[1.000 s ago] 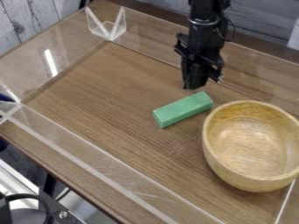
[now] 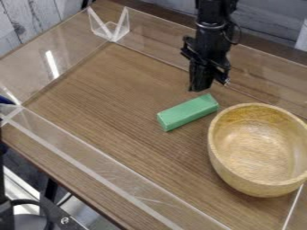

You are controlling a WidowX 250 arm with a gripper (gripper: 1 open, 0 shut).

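Observation:
The black robot arm reaches down from the back of the table at top centre, its gripper (image 2: 197, 86) low over the wood, just behind a green block (image 2: 188, 111) that lies diagonally. The gripper looks shut, with nothing visible between its small, dark fingers. A large tan bowl (image 2: 257, 150) sits to the right of the block, close to it.
A clear, angular plastic object (image 2: 109, 22) is at the back left. Dark cables and hardware (image 2: 27, 214) lie at the bottom-left corner. The left and middle of the wooden table (image 2: 90, 108) are bare.
The gripper has shifted very slightly to the right. The block and bowl look unmoved.

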